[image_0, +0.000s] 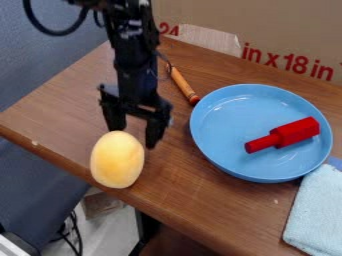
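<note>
My black gripper (134, 124) hangs low over the wooden table, just above and behind a pale yellow oval object (116, 160) near the front edge. Its fingers are spread open, and I see nothing held between them. A blue plate (227, 115) on the right holds a red rectangular block with a single cylindrical handle (283, 135). An orange stick-like object (183, 85) lies behind, right of the arm.
A light blue cloth (315, 212) lies at the front right beside the plate. A cardboard box (267, 30) stands at the back. The left part of the table (60, 105) is clear; its edge drops to a grey surface.
</note>
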